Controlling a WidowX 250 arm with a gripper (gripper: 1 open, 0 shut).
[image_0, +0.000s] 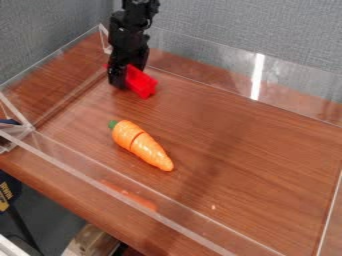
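Note:
My black gripper (126, 70) reaches down at the back left of the wooden surface, over a red object (140, 82) that lies there, partly hidden by the gripper. The fingers are dark and small in the view, so whether they are shut on it does not show. A toy carrot (142, 144) with a green tip lies apart from them, nearer the front.
Clear plastic walls (258, 75) edge the wooden surface (241, 170). Its middle and right side are free. Some equipment sits outside at the lower left.

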